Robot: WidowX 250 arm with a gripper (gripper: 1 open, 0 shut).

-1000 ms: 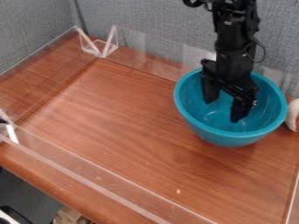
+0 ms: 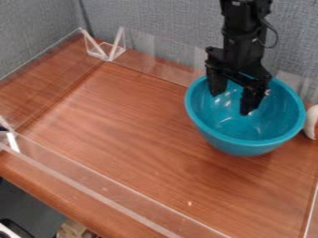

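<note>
A large teal plastic bowl (image 2: 230,139) stands on the right side of the wooden table. My black gripper (image 2: 231,91) reaches down from the top of the view into the bowl, its fingers spread open over the hollow. I see nothing held between them; the inside of the bowl is partly hidden behind the gripper.
Bare wooden table (image 2: 125,139) fills the left and front. A clear plastic corner piece is at the back left. A pale object (image 2: 311,123) sits right of the bowl. Clear plastic edging runs along the table's sides, with grey padded walls behind.
My gripper has risen slightly and shifted a little to the left within the bowl. The bowl stays where it was.
</note>
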